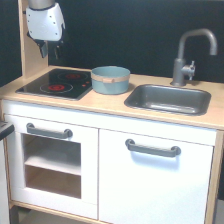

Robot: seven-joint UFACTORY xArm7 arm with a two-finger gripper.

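A white robot arm hangs at the top left of the camera view, its dark gripper (49, 47) above the black stovetop (58, 82) with two red rings; its fingers are too small to tell open from shut. A teal pot (110, 85) stands on the wooden counter right of the stovetop.
A steel sink (169, 107) with a grey faucet (180, 62) is set into the counter (115, 107) at the right. Below are a white oven door (58, 188) with a window and a white cabinet door (151, 190). The counter's front strip is clear.
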